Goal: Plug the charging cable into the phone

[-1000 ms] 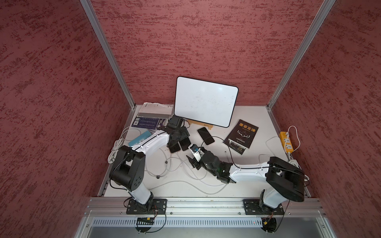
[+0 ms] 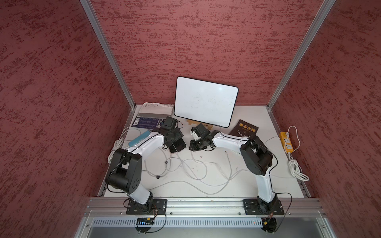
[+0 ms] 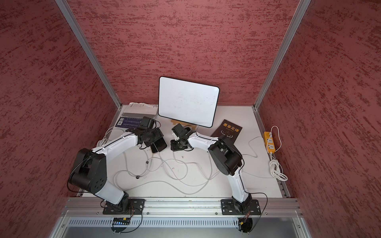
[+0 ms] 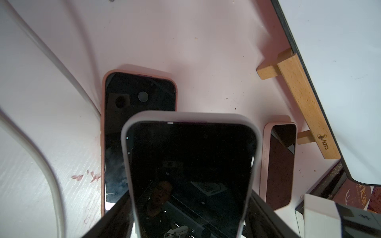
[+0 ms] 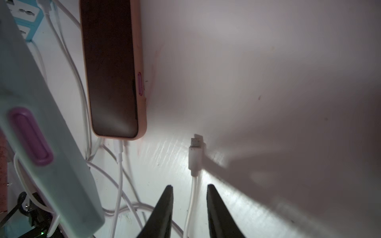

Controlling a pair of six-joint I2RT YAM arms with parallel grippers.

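My left gripper is shut on a black-screened phone in a pale case (image 4: 190, 158), held above the table. In the right wrist view this phone shows edge-on at the left, its pink side button (image 5: 29, 134) facing the camera. The white charging cable plug (image 5: 195, 156) lies on the table, apart from the phone, its metal tip pointing away from my right gripper. The right fingers stand open, a moderate gap between them and nothing gripped. Below the plug, its cable (image 5: 191, 210) runs along the tabletop under that gap.
A pink-cased phone (image 5: 115, 71) lies flat, with another white cable (image 5: 118, 152) at its bottom edge. A smaller-looking phone (image 4: 281, 166) rests by the whiteboard's wooden stand (image 4: 307, 107). Loose cables (image 2: 210, 193) cover the front table. A book (image 2: 244, 129) lies back right.
My right arm has reached down and toward the back, its gripper now looking down on the plug. The left gripper, still holding the phone, has shifted slightly left.
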